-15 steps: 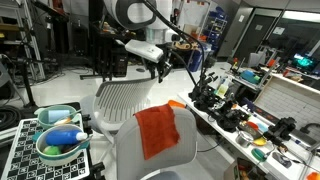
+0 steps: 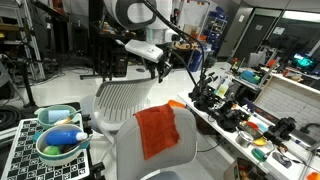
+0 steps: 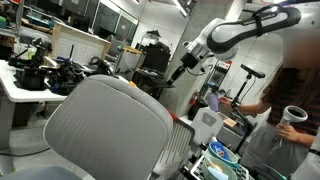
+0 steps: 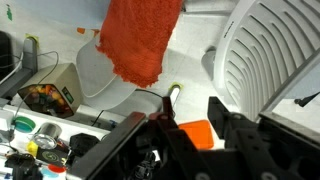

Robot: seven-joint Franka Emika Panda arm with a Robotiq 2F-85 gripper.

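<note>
A red-orange cloth (image 2: pixel 157 130) hangs over the top of a grey chair back (image 2: pixel 181 152). High above the chairs, my gripper (image 2: pixel 162 76) points downward, clear of the cloth. In the wrist view the gripper is open, its dark fingers (image 4: pixel 216 108) spread with nothing held. The cloth (image 4: pixel 140 38) lies beyond them toward the top of that view. Between and beyond the fingers an orange item (image 4: pixel 198 134) shows on a pale surface, well apart from them. In exterior view 2 the grey chair back (image 3: pixel 108 125) hides most of the cloth.
A light ribbed chair (image 2: pixel 120 97) stands behind the grey one. Colored bowls (image 2: pixel 62 137) sit at the left on a dark support. Workbenches at the right carry black equipment (image 2: pixel 213 92) and tools. Open air surrounds the gripper.
</note>
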